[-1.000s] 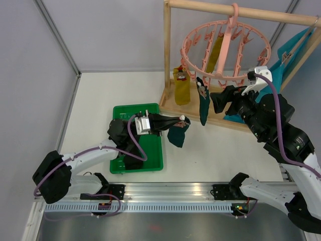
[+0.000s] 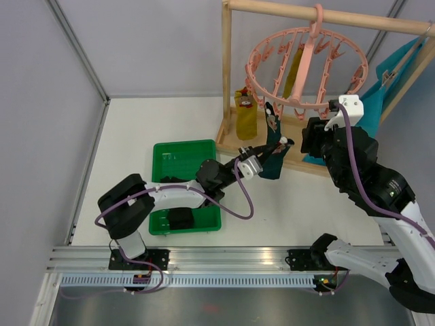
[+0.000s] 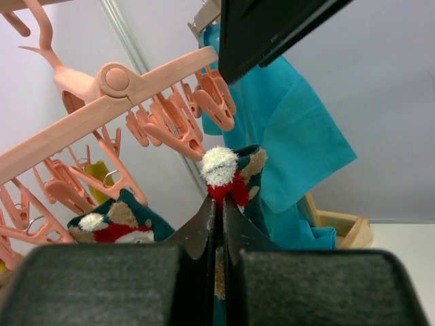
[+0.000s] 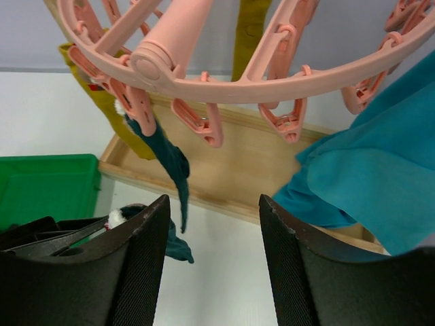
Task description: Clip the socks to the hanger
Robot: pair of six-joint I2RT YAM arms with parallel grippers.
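Note:
A pink ring clip hanger (image 2: 306, 102) hangs from the wooden rack, with yellow socks (image 2: 246, 119) and a dark teal sock (image 4: 170, 159) hanging from its clips. My left gripper is shut on a second dark teal sock (image 3: 255, 217) with a white-and-red figure, held just below the clips in the left wrist view. My right gripper is open beneath the hanger's right front, with nothing between its fingers, to the right of the held sock.
The wooden rack (image 2: 293, 10) surrounds the hanger, with bright teal cloth (image 2: 370, 102) at its right. A green basket (image 2: 183, 149) stands on the table behind the left arm. The front middle of the table is clear.
My left gripper has moved right and toward the back with the sock, from beside the basket to the hanger's front. My right gripper has shifted slightly, staying near the hanger's right front.

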